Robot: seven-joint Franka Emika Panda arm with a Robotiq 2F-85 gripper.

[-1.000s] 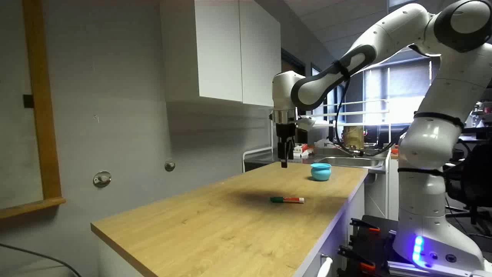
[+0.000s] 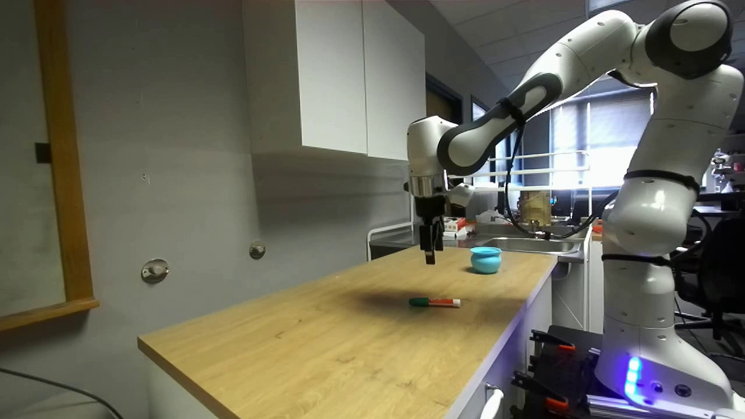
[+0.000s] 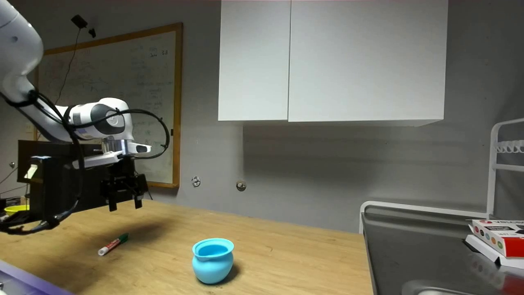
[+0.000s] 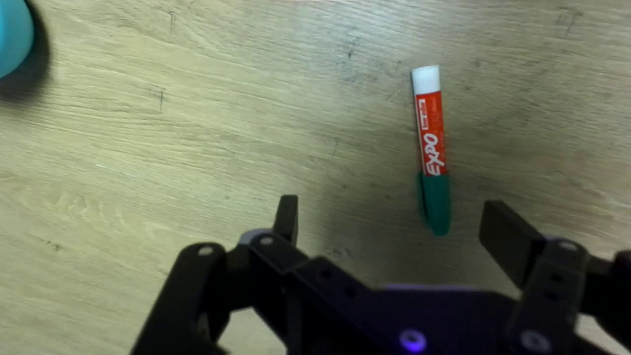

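Note:
A marker with a green cap, red label and white end (image 4: 432,133) lies flat on the wooden counter (image 2: 314,342). My gripper is open above the counter, nothing between its fingers. In the wrist view the marker's green cap falls within the span between the two fingers, nearer the right one, while its white end points away. Exterior view 2 shows the gripper (image 3: 125,205) clearly higher than the marker (image 3: 113,243). A turquoise pot (image 3: 212,260) stands upright on the counter, apart from the marker; only its edge shows at the wrist view's upper left corner.
White cupboards (image 3: 334,61) hang on the wall above the counter. Beyond the pot are a metal sink (image 2: 534,244), a white rack (image 3: 492,172) and a red and white box (image 3: 501,236). The counter's left part is bare.
In exterior view 1 my gripper has come down a little and shifted slightly left. The marker and the pot have stayed in place.

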